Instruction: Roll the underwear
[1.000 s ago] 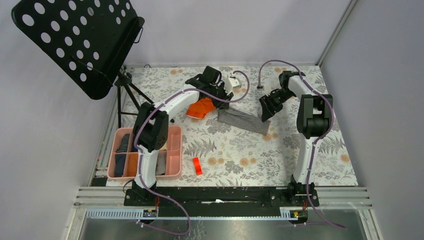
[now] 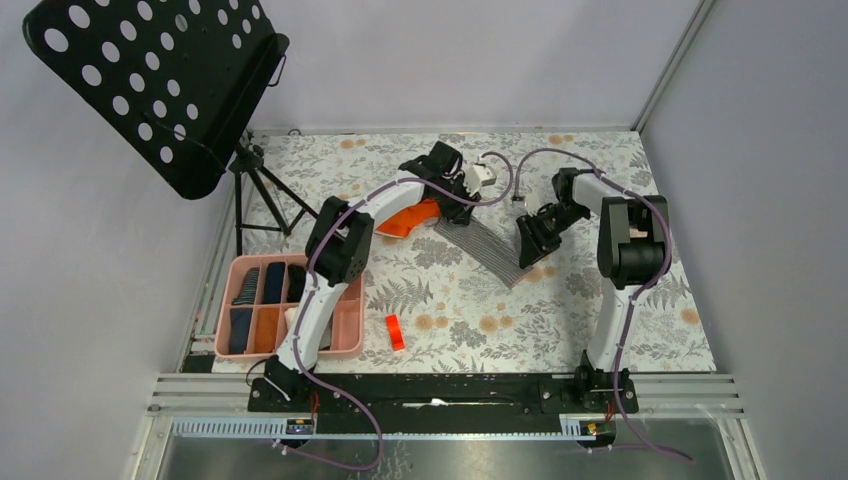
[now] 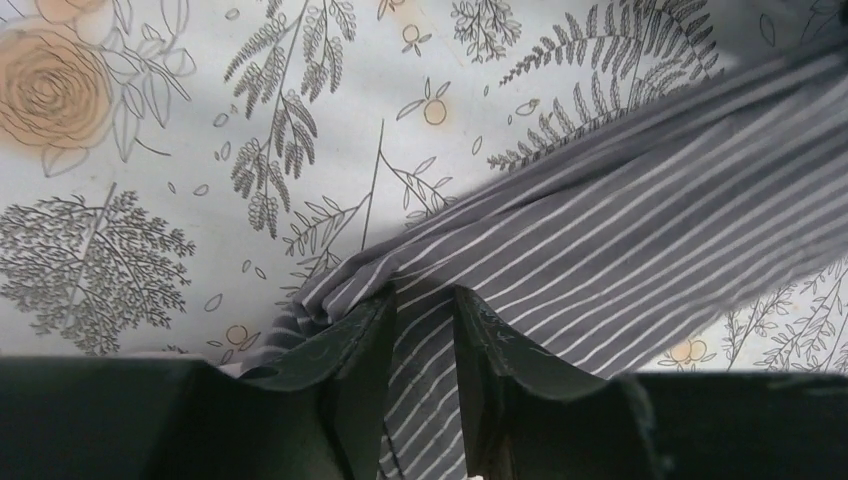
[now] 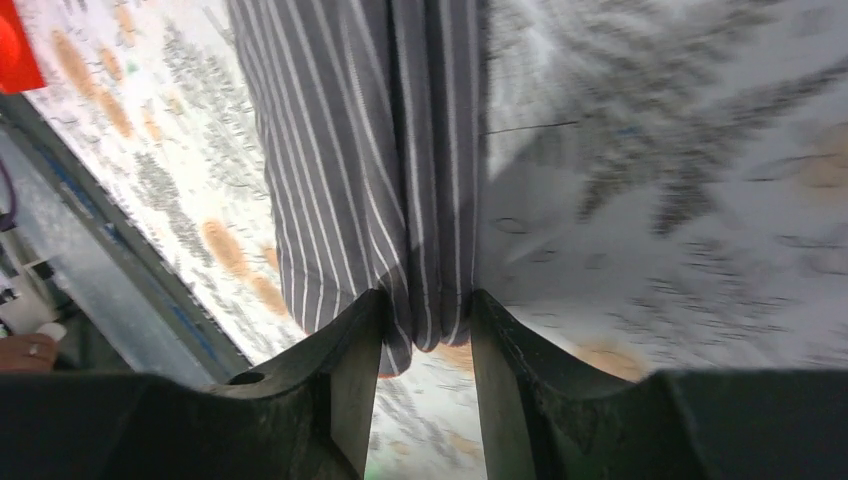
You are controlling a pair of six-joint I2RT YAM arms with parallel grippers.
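Note:
The grey striped underwear (image 2: 478, 247) lies as a long strip on the floral mat, its edge partly folded into narrow pleats. In the left wrist view, my left gripper is over one end of the fabric (image 3: 600, 270), fingers a little apart, with a ridge of cloth beside the left finger. In the right wrist view, my right gripper is shut on the pleated end of the underwear (image 4: 330, 170), which bunches between its fingers.
An orange cloth (image 2: 398, 222) lies beside my left gripper. A red object (image 2: 394, 332) lies near the front. A pink divided box (image 2: 346, 320) stands front left, and a black perforated stand (image 2: 160, 90) at back left. The front middle of the mat is mostly clear.
My right gripper has moved toward the front and slightly left, and that end of the underwear has shifted with it. The left arm has moved slightly right over the cloth.

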